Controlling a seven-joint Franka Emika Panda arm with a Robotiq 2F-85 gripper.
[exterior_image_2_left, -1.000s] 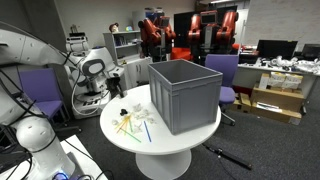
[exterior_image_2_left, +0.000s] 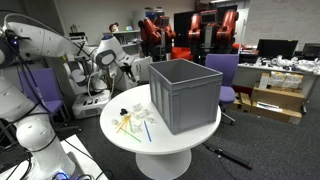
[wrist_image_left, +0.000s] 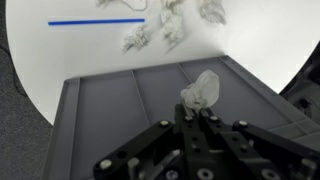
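Observation:
A crumpled white piece of paper or tissue (wrist_image_left: 203, 90) is pinched at the fingertips of my gripper, which is shut on it. In the exterior view, my gripper (exterior_image_2_left: 128, 73) hangs above the table, left of the large grey bin (exterior_image_2_left: 190, 104); what it holds is too small to make out there. The wrist view shows the grey walls of the bin behind the held piece. More crumpled white pieces (wrist_image_left: 172, 28) lie on the white round table, beside a blue stick (wrist_image_left: 97, 22).
Several thin coloured sticks (exterior_image_2_left: 126, 124) and a small black object (exterior_image_2_left: 124, 112) lie on the left half of the round table (exterior_image_2_left: 160, 143). The bin's tall walls take up the right half. Chairs and shelves stand behind.
Over the last second the arm has risen and swung a little to the right, lifting the gripper higher above the table. The bin and the tabletop items look unmoved.

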